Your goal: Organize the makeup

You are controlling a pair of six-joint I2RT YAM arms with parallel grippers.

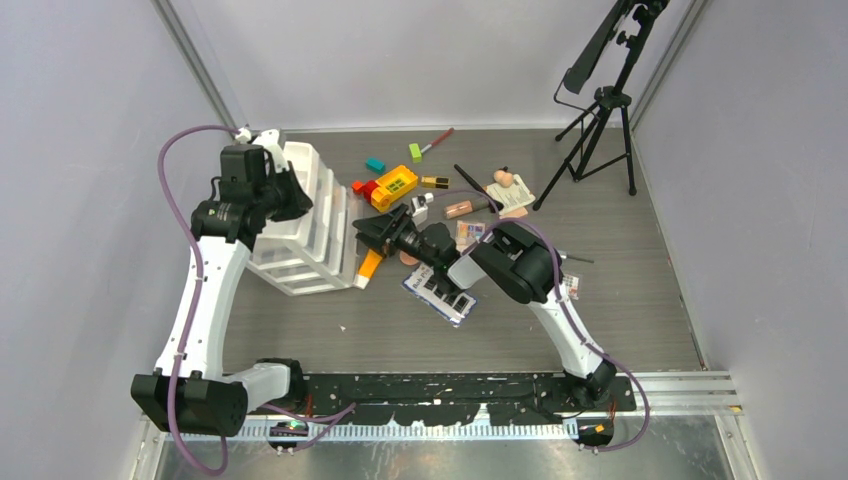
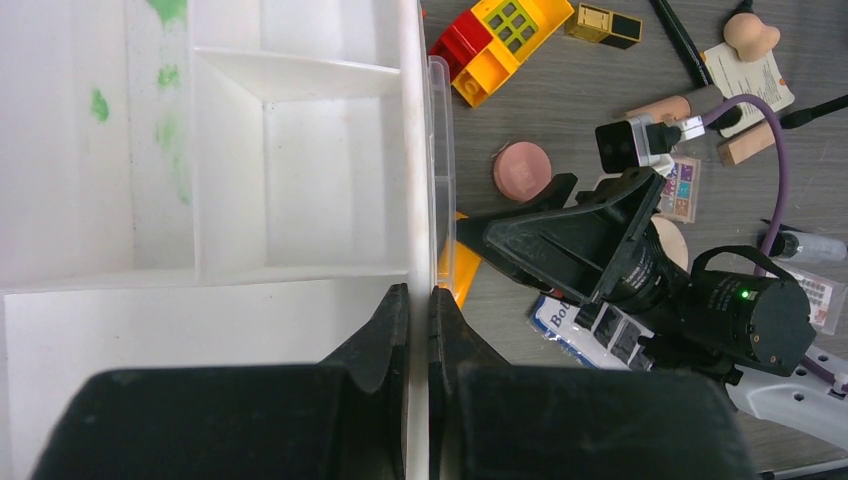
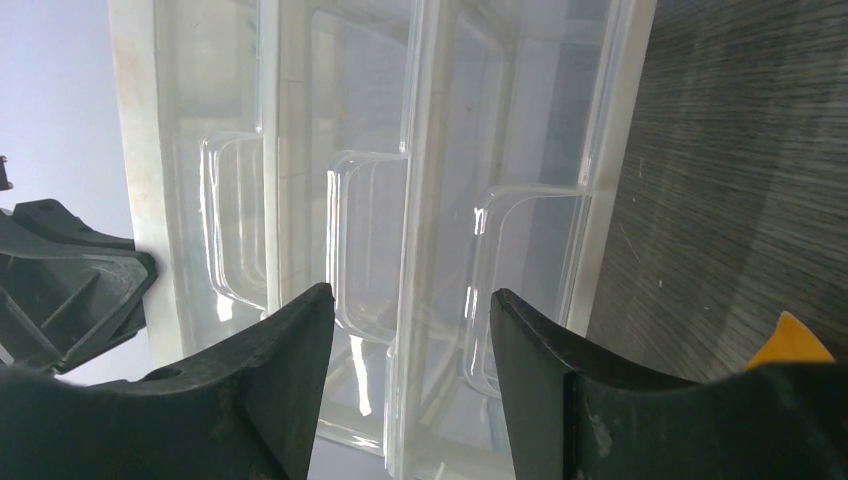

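A white cabinet with clear stacked drawers stands at the left in the top view, its drawer fronts facing right. My left gripper is shut on the cabinet's thin white top rim, one finger on either side. Beside the drawer fronts, my right gripper is part open, and a clear drawer's lip and handle show between and beyond its fingers. Whether the fingers touch it, I cannot tell. Makeup lies on the floor: a pink round compact, a skin-toned tube, a palette and a black brush.
Yellow toy blocks lie beside the cabinet, with an orange tube close to its base. A patterned packet lies partly under the right arm. A black tripod stands at the back right. The front floor is largely clear.
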